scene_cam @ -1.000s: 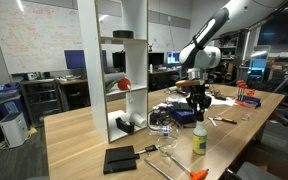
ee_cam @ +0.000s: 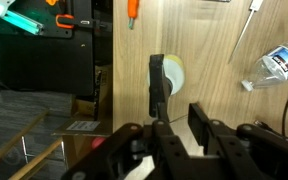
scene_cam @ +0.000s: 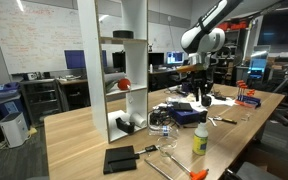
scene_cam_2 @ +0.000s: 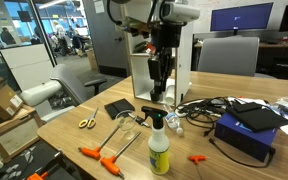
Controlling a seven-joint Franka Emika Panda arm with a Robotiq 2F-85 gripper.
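Observation:
A spray bottle with a white body, yellow label and black trigger head (scene_cam_2: 159,150) stands upright on the wooden table. In exterior view 1 the bottle (scene_cam: 200,138) is near the table's front edge. Directly above it hangs my gripper (scene_cam_2: 165,98), pointing down, apart from the bottle as far as I can tell. From the wrist, the black trigger head (ee_cam: 162,88) lies just ahead of my gripper, whose dark fingers stand apart. Nothing shows held between them.
Orange-handled tools (scene_cam_2: 111,163) and scissors (scene_cam_2: 88,121) lie beside the bottle. A clear plastic bottle (ee_cam: 277,66) is to the right in the wrist view. Cables, a blue bin (scene_cam_2: 244,136) and a white shelf (scene_cam: 118,70) stand farther off.
The bottle stays upright in about the same spot.

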